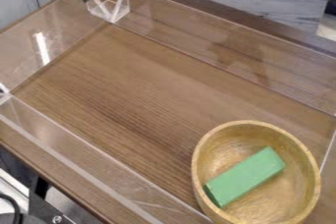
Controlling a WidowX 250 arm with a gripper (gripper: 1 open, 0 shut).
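A round tan bowl (pixel 210 179) sits at the lower right of the table, with a green rectangular block (pixel 246 176) lying inside it. The dark gripper shows only as a small piece at the top left edge, above a clear angular plastic piece; its fingers cannot be made out.
The wooden table (pixel 151 90) is bare through the middle. A clear plastic piece (pixel 110 5) stands at the top left, and clear edging runs along the left side. Marble-look panels lie beyond the back edge.
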